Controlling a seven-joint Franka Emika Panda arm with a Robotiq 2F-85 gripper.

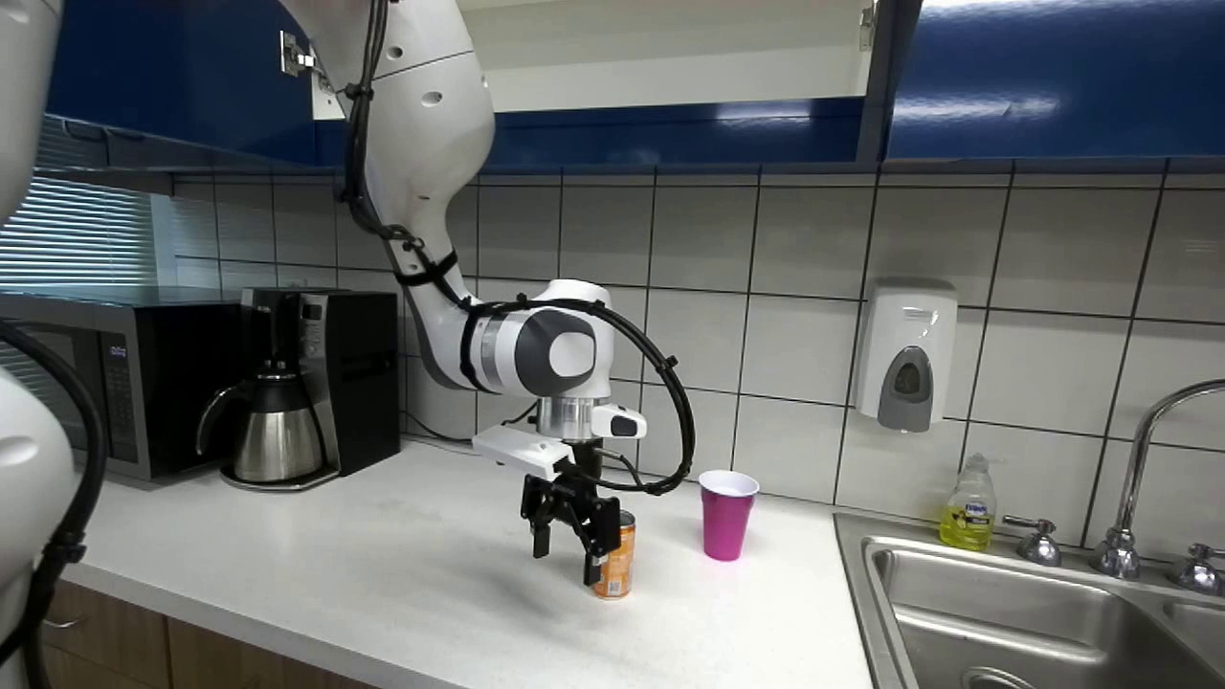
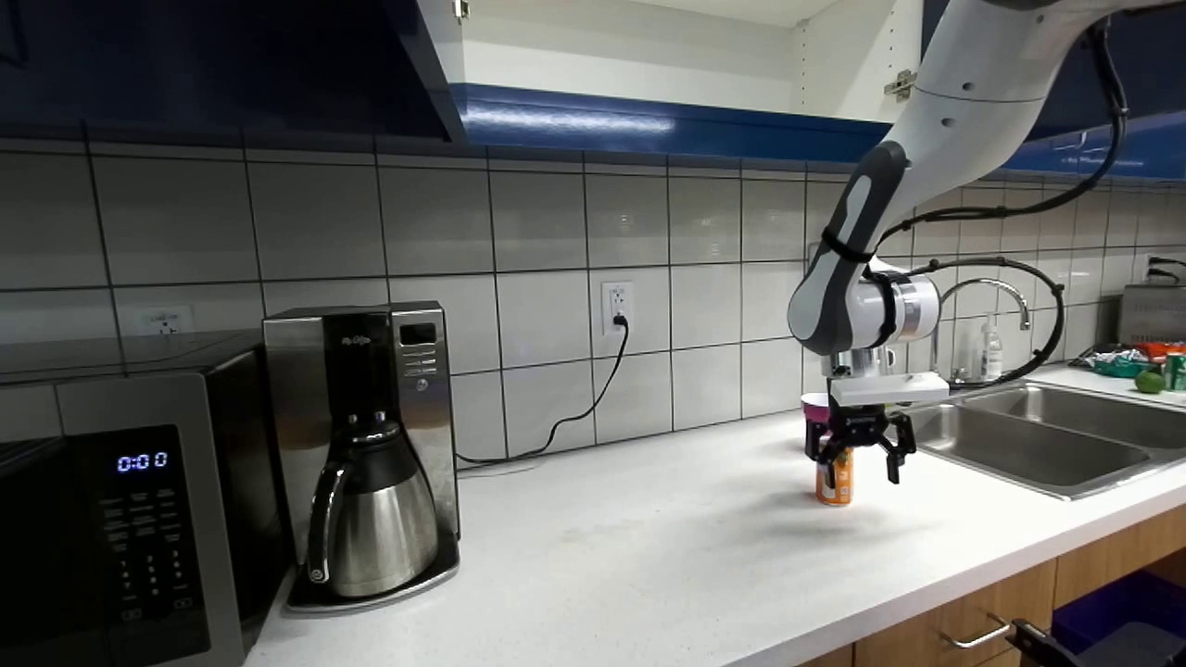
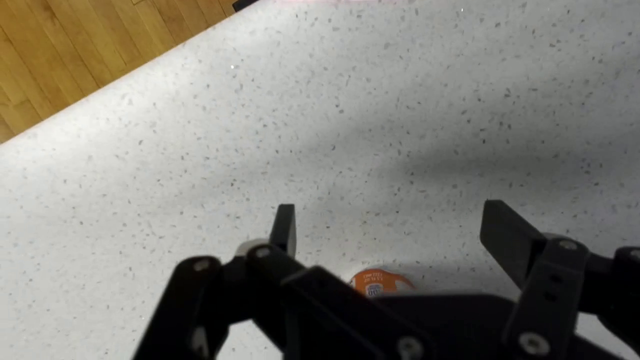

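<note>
An orange can (image 1: 616,565) stands upright on the white counter, partly covered by one of my fingers in exterior view 1. My gripper (image 1: 568,561) points down with its fingers spread and nothing between them. In exterior view 2 the can (image 2: 835,484) shows behind the left finger of the gripper (image 2: 862,472). The wrist view has only a sliver of the can (image 3: 378,281) at the bottom, past the gripper's body, and both fingers (image 3: 507,240) are wide apart over bare counter. A magenta cup (image 1: 725,522) stands upright behind the can, to its right.
A steel sink (image 1: 1034,603) takes up the right side, with a dish soap bottle (image 1: 970,505) at its back edge. A coffee maker (image 1: 333,379) and a microwave (image 1: 126,385) stand at the left. Between them and the gripper the counter (image 2: 623,556) is clear.
</note>
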